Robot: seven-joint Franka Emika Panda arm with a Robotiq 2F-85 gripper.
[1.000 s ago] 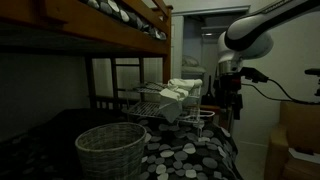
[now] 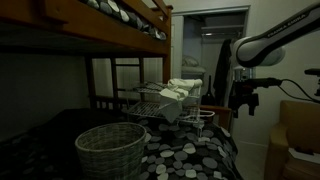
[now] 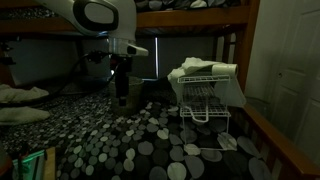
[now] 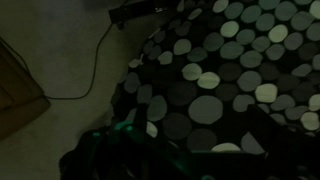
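Note:
My gripper [image 2: 243, 107] hangs in the air on the right side of the bed, pointing down, well clear of the rack. In the second exterior view the gripper [image 3: 122, 97] is above the dotted bedspread, left of the rack. Its fingers appear only as dark shapes low in the wrist view, spread apart with nothing seen between them. White cloths [image 2: 182, 88] lie on a white wire rack [image 2: 148, 106] standing on the bed. A woven basket [image 2: 111, 155] sits on the bed nearer the first exterior camera; its inside is mostly hidden.
An upper bunk [image 2: 95, 28] overhangs the bed from the left. The dark bedspread [image 4: 205, 108] with grey dots is bare beneath the gripper. A brown armchair [image 2: 297, 138] stands at the right. A wooden bed rail [image 3: 275, 140] runs beyond the rack.
The arm has swung to the right in the first exterior view, taking the gripper farther from the rack and slightly lower. Basket, rack and cloths look unmoved.

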